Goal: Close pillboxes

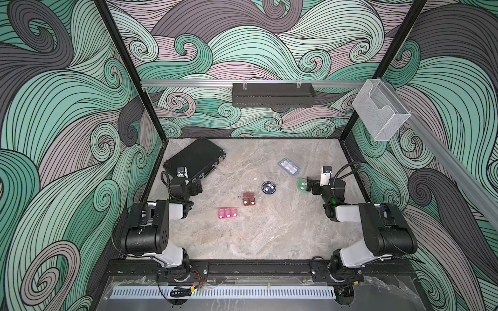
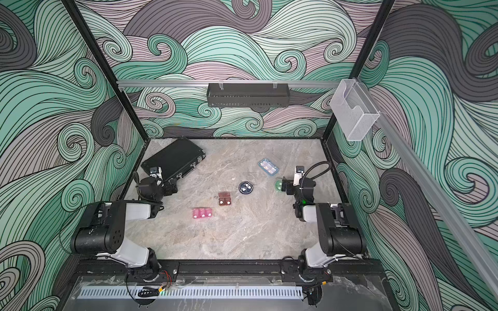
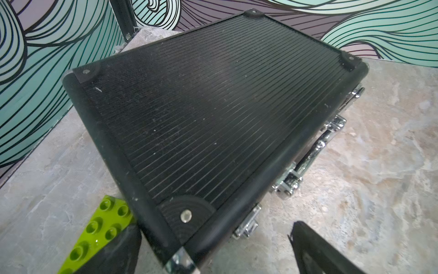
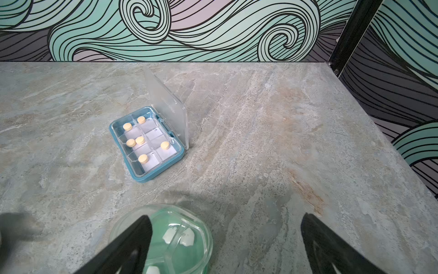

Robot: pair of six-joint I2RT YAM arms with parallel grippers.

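My right gripper stands open over the table, its left finger (image 4: 132, 246) overlapping the round green pillbox (image 4: 184, 248) in the right wrist view. That box holds white pills under clear plastic; whether its lid is shut I cannot tell. Beyond it, a blue pillbox (image 4: 157, 169) with several pale pills has its clear lid (image 4: 168, 105) standing up. A round navy pillbox (image 1: 268, 187), a brown one (image 1: 249, 199) and a pink one (image 1: 227, 213) lie mid-table, white pills visible; their lids are too small to judge. My left gripper is open and empty beside the black case.
The black case (image 3: 219, 105) with metal latches fills the back left of the table. A lime-green toy brick (image 3: 93, 233) lies against its near corner. Bare table (image 1: 269, 233) stretches across the front and back right. A mesh basket (image 1: 381, 111) hangs at right.
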